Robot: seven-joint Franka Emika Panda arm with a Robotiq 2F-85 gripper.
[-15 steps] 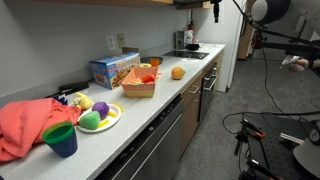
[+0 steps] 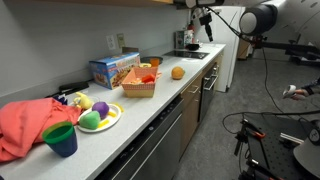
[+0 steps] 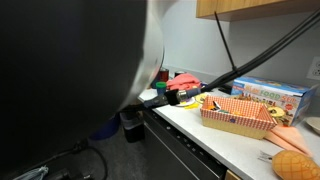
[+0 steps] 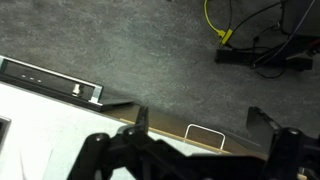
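In the wrist view my gripper stands open over the grey floor, its dark fingers wide apart and nothing between them. The white counter edge runs below it at the lower left. Exterior view 1 shows the gripper small, high at the far end of the counter, near a dark pot. A basket with items in it, an orange round item, a plate of toy food, a green cup and a red cloth lie along the counter.
A printed box stands against the wall behind the basket. Dark cabinet fronts line the counter's side. Cables lie on the floor. A large dark shape blocks the left of exterior view 2.
The arm at the far end has come down and slightly left in exterior view 1, so the gripper hangs lower. The counter items have not moved.
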